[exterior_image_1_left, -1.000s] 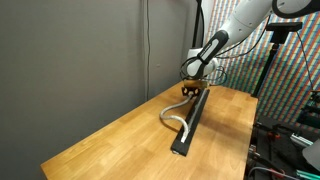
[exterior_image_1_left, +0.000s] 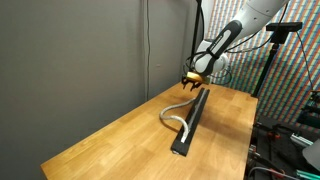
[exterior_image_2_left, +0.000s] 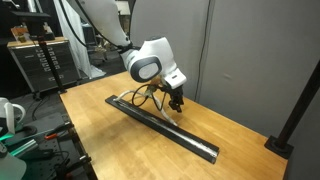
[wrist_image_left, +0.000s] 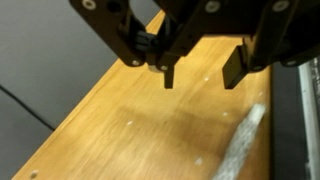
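My gripper stands open above the wooden table, its two dark fingers apart and nothing between them. A pale rope-like strip (wrist_image_left: 240, 145) lies below and to the right of the fingers in the wrist view. In exterior view 1 the curved pale strip (exterior_image_1_left: 167, 117) lies beside and partly against a long black bar (exterior_image_1_left: 191, 128), while my gripper (exterior_image_1_left: 190, 84) is over the table's far end. From the other side, the gripper (exterior_image_2_left: 177, 103) appears just behind the black bar (exterior_image_2_left: 190, 138); its dark fingers point down there.
Bare wooden tabletop (exterior_image_1_left: 100, 150) stretches across the near left. Grey panels (exterior_image_1_left: 90, 75) stand along the back edge. A dark post (exterior_image_2_left: 290, 120) rises at the right end in exterior view 2.
The pale strip slipped out of my gripper's fingers over the table's far end. In exterior view 1 the gripper is now slightly higher than a second ago. The black bar shows no clear movement.
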